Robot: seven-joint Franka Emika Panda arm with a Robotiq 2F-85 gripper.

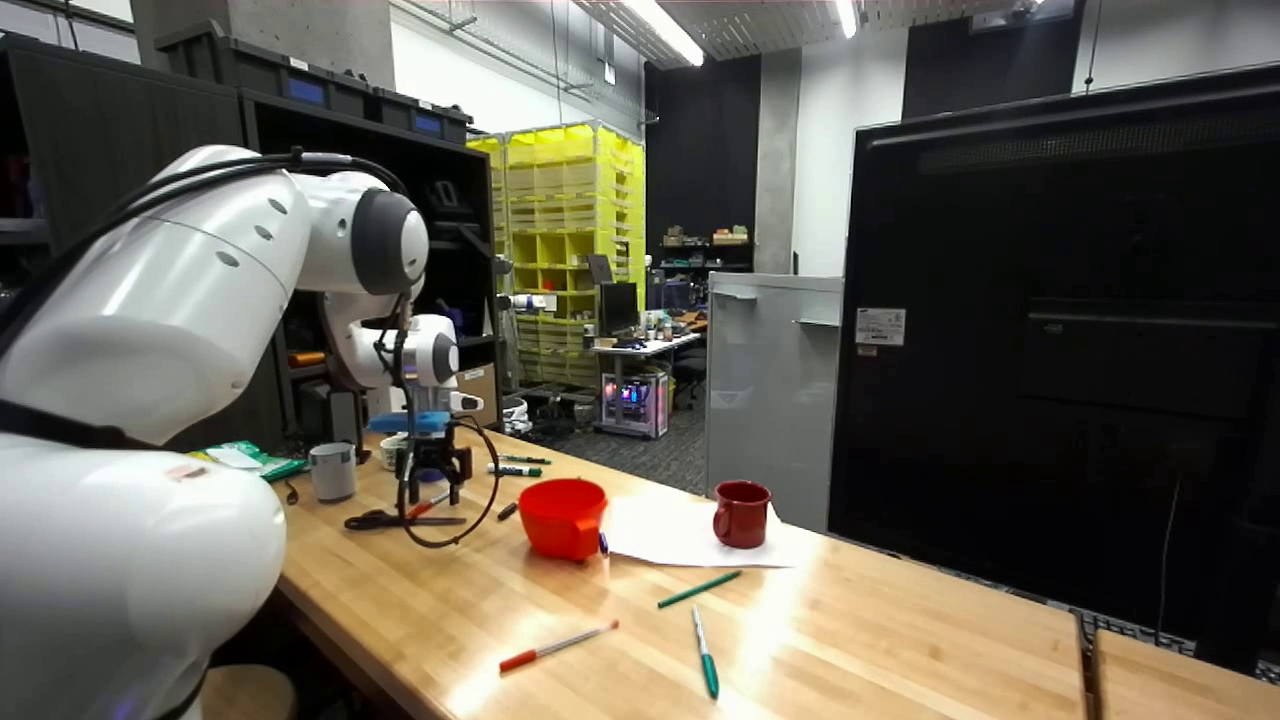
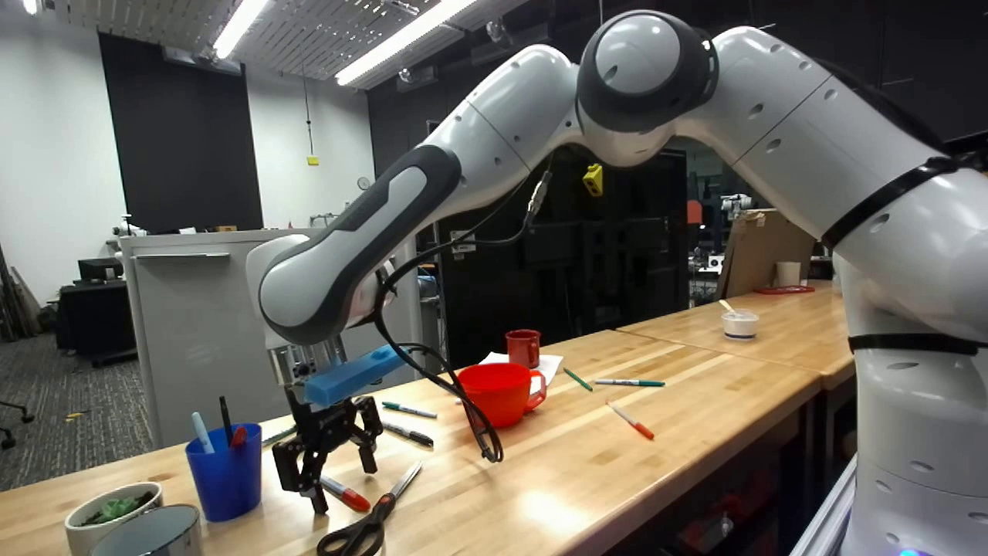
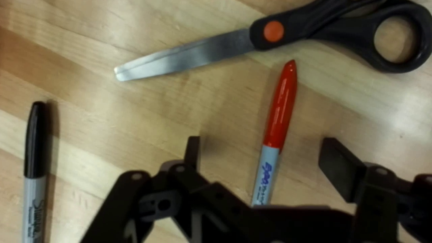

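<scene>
Between the parted fingers of my gripper lies a red-capped marker (image 3: 280,109) with a grey barrel. It rests on the table, touching neither finger, and its lower end is hidden behind the gripper body. Exterior view 2 has the gripper (image 2: 344,486) low over the tabletop, its fingers apart, with the red marker (image 2: 346,494) below and between them. Black-handled scissors (image 3: 226,46) lie just past the red cap. To the left in the wrist view is a black-capped marker (image 3: 35,162), well outside the fingers.
A blue cup (image 2: 225,477) with pens, a potted plant (image 2: 111,510) and a grey mug (image 1: 332,472) stand near the gripper. Farther off are a red bowl (image 1: 561,518), a dark red mug (image 1: 741,514) and several loose markers. The table's front middle is fairly clear.
</scene>
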